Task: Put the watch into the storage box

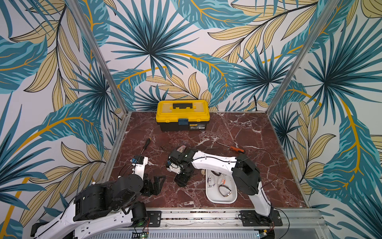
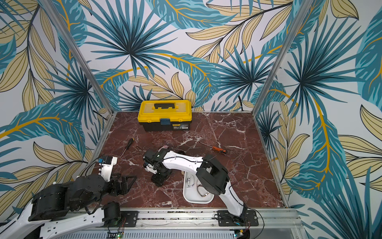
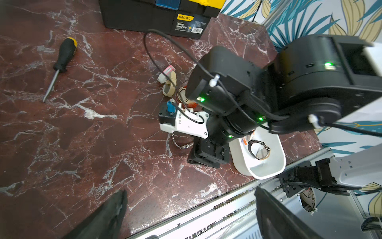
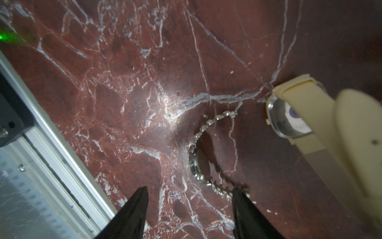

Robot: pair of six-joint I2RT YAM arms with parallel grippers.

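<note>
My right gripper is open over a silver chain-band watch point(image 4: 199, 163) lying on the marble table, in the right wrist view. A watch with a cream strap point(image 4: 302, 127) lies to its right. The white storage box point(image 3: 258, 169), a shallow tray holding several watches, sits at the right front, partly under my right arm in the top views. My left gripper point(image 1: 155, 186) stands open at the left front, its fingers empty.
A yellow and black toolbox point(image 1: 183, 115) stands at the back. A black screwdriver point(image 3: 63, 57) lies left, an orange-handled one point(image 1: 236, 149) right. The table's left middle is mostly clear.
</note>
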